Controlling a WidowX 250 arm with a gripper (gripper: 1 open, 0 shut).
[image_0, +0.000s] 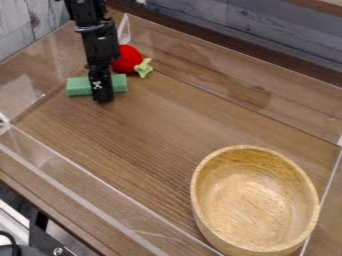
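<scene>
My black gripper (102, 92) is low over a green rectangular block (79, 86) at the upper left, its fingertips in front of the block's middle. The gripper looks shut; whether anything is between its fingers is hard to tell. Just behind the block, to the right of the arm, sit a red round object (127, 56) and a small pale green piece (143, 68).
A large yellow bowl (254, 170) stands at the lower right. The middle and back right of the wooden table (201, 100) are clear. Walls border the table at the back and left.
</scene>
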